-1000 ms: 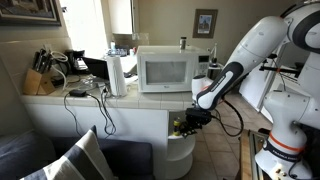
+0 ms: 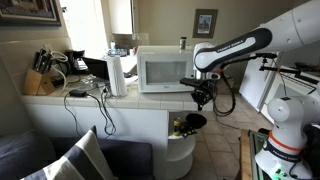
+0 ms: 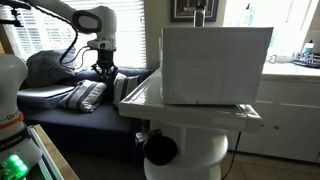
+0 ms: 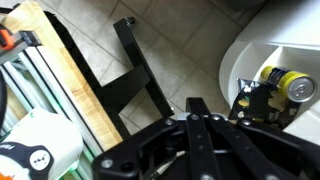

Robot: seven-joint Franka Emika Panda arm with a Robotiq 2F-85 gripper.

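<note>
My gripper [image 2: 201, 100] hangs in the air above and beside a white shelf [image 2: 180, 166] under the counter. In the wrist view its dark fingertips [image 4: 194, 105] are together, with nothing showing between them. A yellow can with a silver top [image 4: 298, 88] stands on the white surface at the right of that view, apart from the gripper. Beside the can lies a black packet with yellow marks [image 4: 258, 103]. Exterior view 2 shows the gripper [image 3: 104, 70] in front of the window; the shelf's contents are hidden there.
A white microwave [image 2: 176, 72] stands on the counter [image 2: 130, 101]. A dark round object [image 3: 160, 150] is by the shelf. A black metal leg [image 4: 142, 70] and wooden table edge [image 4: 75, 75] lie left of the gripper. Tiled floor shows between.
The gripper has risen from near the shelf's contents to about the height of the counter, and the arm has lifted with it. The shelf items look much the same.
</note>
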